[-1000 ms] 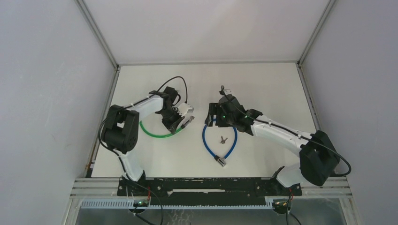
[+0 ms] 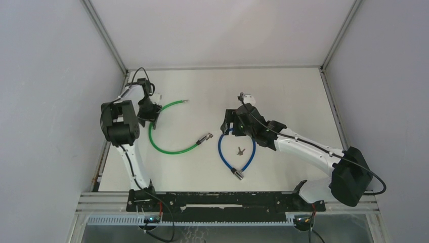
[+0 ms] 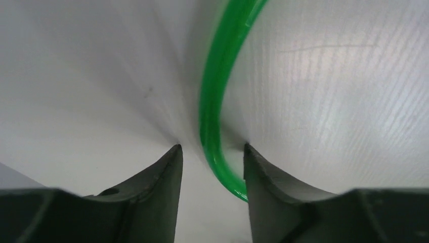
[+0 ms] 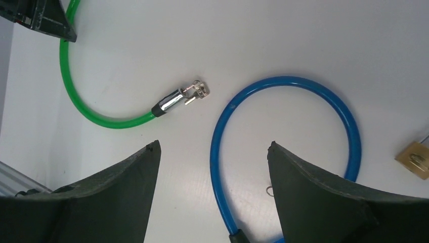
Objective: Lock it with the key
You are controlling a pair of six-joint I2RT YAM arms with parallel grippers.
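Note:
A green cable lock (image 2: 174,152) lies in an open curve on the left of the table. Its metal lock head, with a key in it (image 4: 194,91), points right, and its other metal tip (image 2: 185,100) lies farther back. Over the curve's left side, my left gripper is part open, the green tube passing between its fingers without visible grip. My right gripper stands open above the blue cable lock (image 4: 214,152), nothing between its fingers. Inside the blue loop lie small keys (image 2: 241,151), mostly hidden by a finger in the right wrist view.
A brass padlock (image 4: 415,159) sits at the right edge of the right wrist view; my right arm hides it from above. Clear table (image 2: 202,86) stretches along the back. A wall rises close to my left arm.
My left gripper has moved left from near the green lock's head, by way of its far end, to the curve's left side. The right arm shifted only slightly.

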